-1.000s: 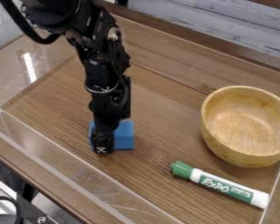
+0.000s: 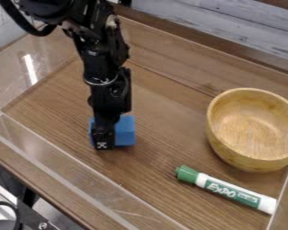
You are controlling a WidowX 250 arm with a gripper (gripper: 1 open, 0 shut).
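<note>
My black gripper (image 2: 105, 126) reaches down from the top left to the wooden table, shut on a blue block (image 2: 125, 132). The block is partly hidden behind the fingers and sits low, at or just above the tabletop left of centre.
A wooden bowl (image 2: 250, 130) stands on the right. A green-capped white Expo marker (image 2: 227, 190) lies at the front right. The table (image 2: 171, 67) is clear behind the block and bowl. A cable is at the lower left edge.
The gripper and blue block have shifted slightly up and to the left in the view. The bowl and marker have not moved.
</note>
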